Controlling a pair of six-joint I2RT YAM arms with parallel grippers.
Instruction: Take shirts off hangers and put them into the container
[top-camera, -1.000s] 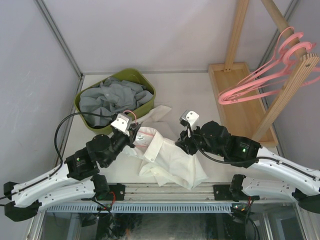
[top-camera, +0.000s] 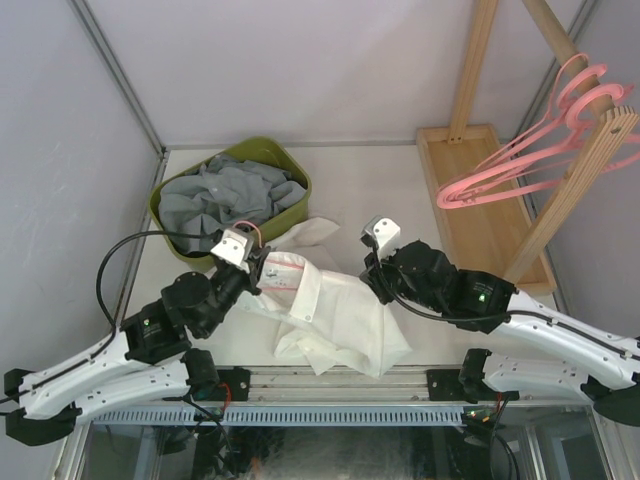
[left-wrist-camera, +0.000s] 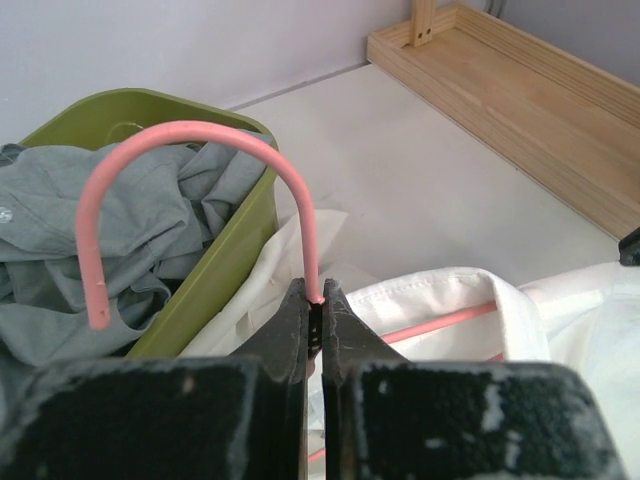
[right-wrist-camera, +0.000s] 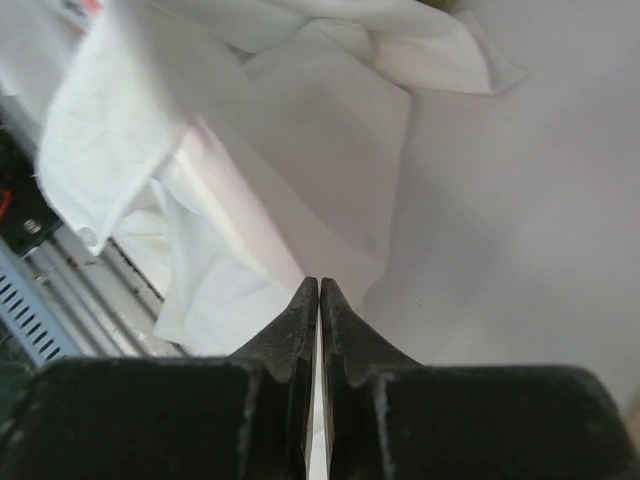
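A white shirt (top-camera: 340, 325) lies loosely heaped on the table between the arms. A pink hanger's hook (left-wrist-camera: 200, 131) rises above my left gripper, which is shut on the hanger's stem; part of the hanger's body (left-wrist-camera: 445, 322) shows inside the shirt's collar. My right gripper is shut above the right part of the shirt, with nothing seen between its fingertips; whether it touches the fabric I cannot tell.
A green basket (top-camera: 303, 206) with grey cloth stands at back left. A wooden rack (top-camera: 545, 230) with pink hangers (top-camera: 500, 190) stands on the right. Bare table (top-camera: 360, 180) lies between them.
My left gripper has shifted slightly left with the hook, and the shirt's collar has moved slightly with it. My right gripper has moved a little, now slightly lower and farther right than about a second ago.
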